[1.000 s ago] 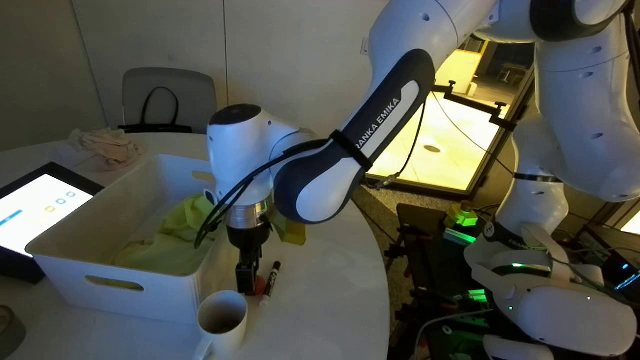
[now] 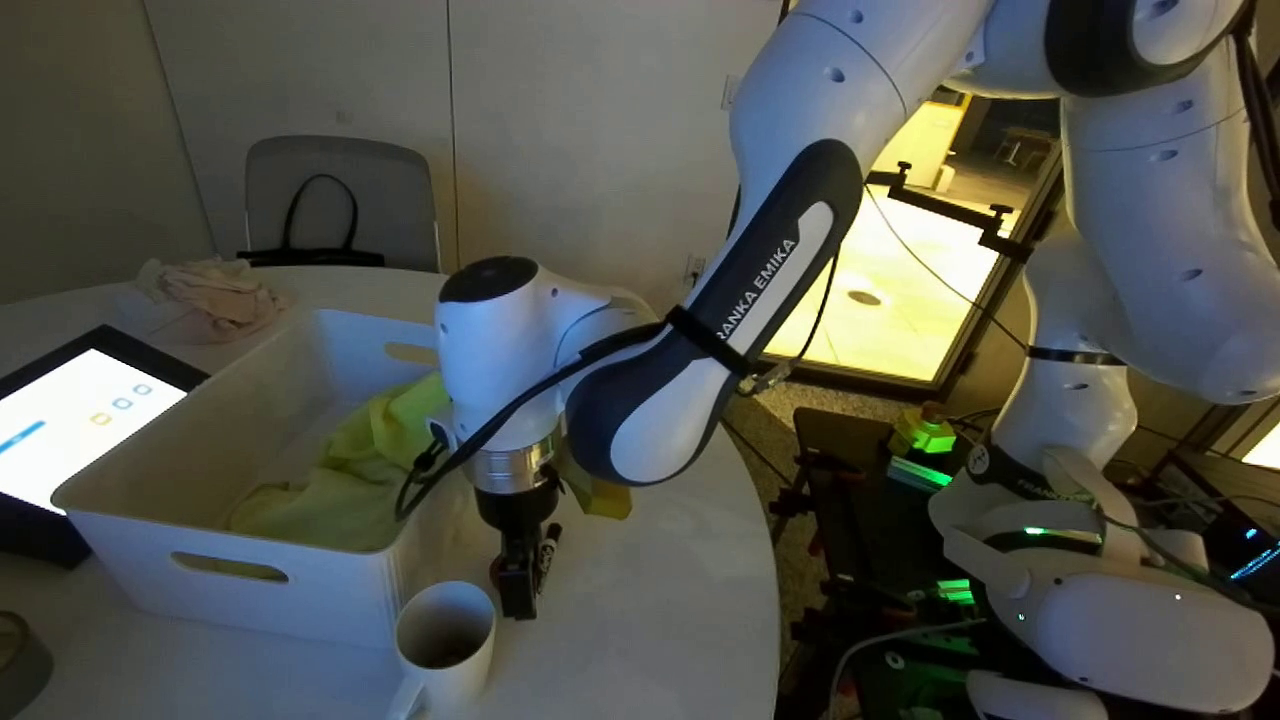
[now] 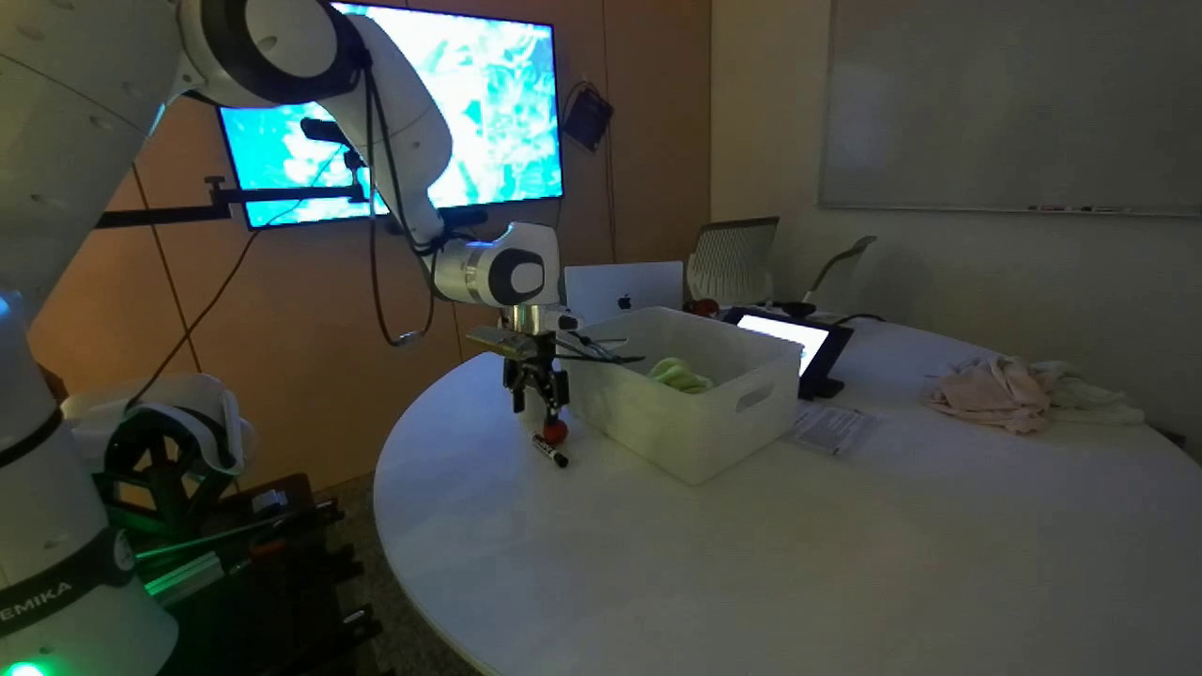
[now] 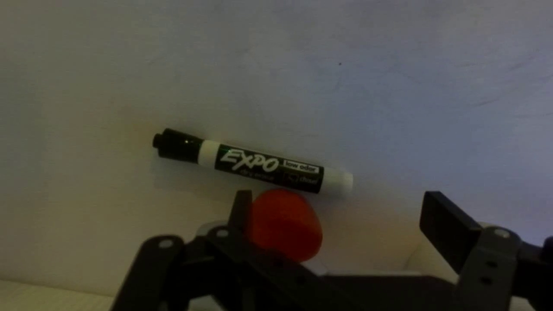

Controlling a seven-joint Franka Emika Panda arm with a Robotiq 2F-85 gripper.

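Note:
A black-and-white Expo marker (image 4: 264,166) lies on the table beside a small red round object (image 4: 285,225). My gripper is open, with its fingers spread wide in the wrist view. The red object is close by the left finger (image 4: 241,210), which hides part of it; whether they touch, I cannot tell. The marker is just beyond the fingertips. In exterior view 1 the gripper (image 2: 518,600) points down over the table and covers only part of the marker (image 2: 549,546). Exterior view 2 has the red object (image 3: 554,432) right below one finger.
A white bin (image 2: 300,588) with yellow-green cloth (image 2: 360,462) inside stands close beside the gripper. A white mug (image 2: 446,636) is near the bin's corner. A yellow object (image 2: 606,494) sits behind the arm. Table to the marker's other side (image 2: 672,600) is clear.
The arm has come lower and shifted slightly right in exterior view 1, toward the marker. There the gripper now covers more of the marker and red object.

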